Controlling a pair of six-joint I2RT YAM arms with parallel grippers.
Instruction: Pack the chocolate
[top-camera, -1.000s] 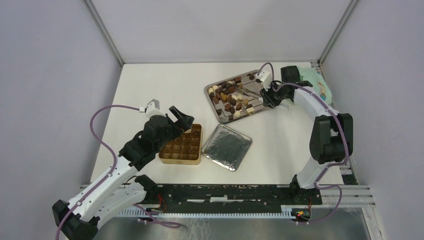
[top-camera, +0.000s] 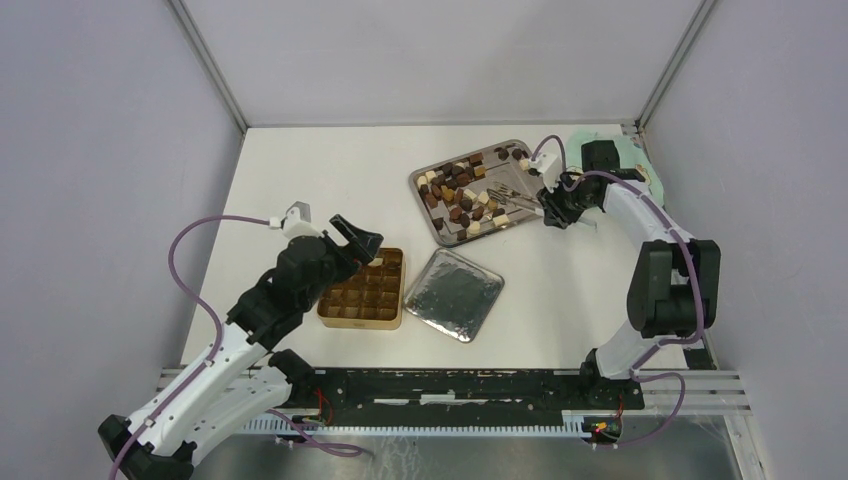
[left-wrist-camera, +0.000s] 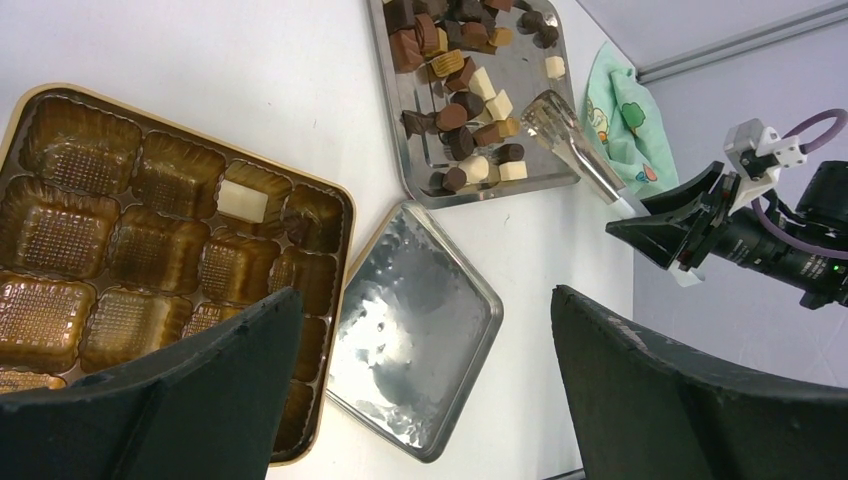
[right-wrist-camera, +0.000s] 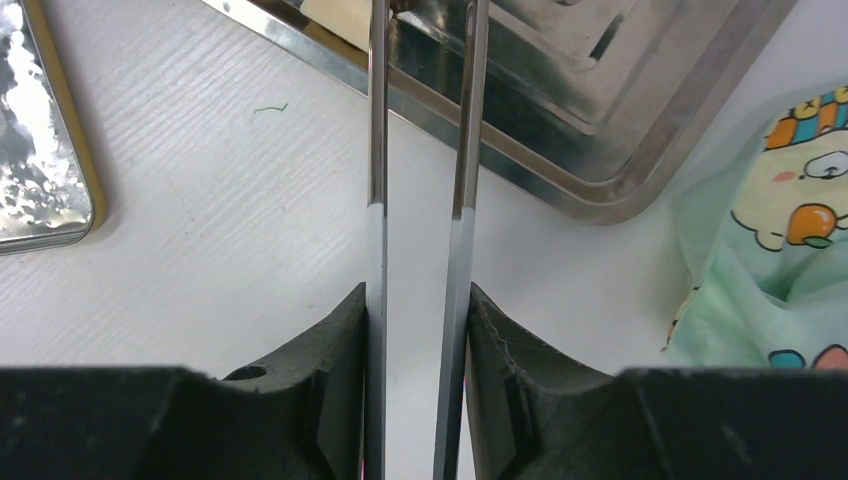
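My right gripper is shut on the handles of metal tongs (right-wrist-camera: 462, 190), whose two arms stand apart. In the left wrist view the tongs (left-wrist-camera: 578, 148) reach over the right side of the grey tray (left-wrist-camera: 394, 110) of chocolates. Their tips lie beyond the right wrist view; whether anything is between them I cannot tell. My left gripper is open and empty, above the box's far right corner. The brown compartment box (top-camera: 362, 291) holds one cream-coloured piece (left-wrist-camera: 242, 201) in a far compartment; its other visible compartments look empty.
A silver lid (top-camera: 455, 295) lies flat between the box and the tray. Behind the right arm is a green printed cloth (left-wrist-camera: 628, 122). Bare white table stretches right of the lid.
The right gripper and tongs have shifted right, towards the tray's right edge, and slightly nearer the front. The left arm has moved only slightly left.
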